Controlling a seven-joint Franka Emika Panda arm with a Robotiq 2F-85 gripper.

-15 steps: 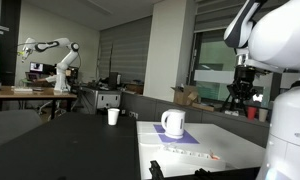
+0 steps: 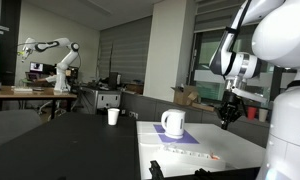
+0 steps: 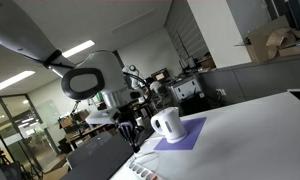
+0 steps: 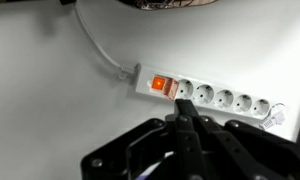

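A white power strip [image 4: 225, 98] with several round sockets and an orange-red switch [image 4: 158, 83] lies on the light table. Its cord [image 4: 98, 45] leads off from the switch end. Above the strip hangs my gripper, its black fingers shut together and nothing visible between them. From the side, the gripper [image 2: 226, 123] shows pointing down over the table, apart from its surface. A white kettle [image 3: 170, 124] stands on a purple mat [image 3: 189, 134] behind the strip.
A white cup [image 2: 113, 116] stands on the dark table [image 2: 75, 145] to the left. Boxes [image 2: 186, 96] and red containers [image 2: 252, 113] sit toward the back. Bare tabletop [image 3: 225, 150] extends beside the mat.
My gripper has come down and a little to the left in exterior view 1. The kettle, mat and power strip stay where they were.
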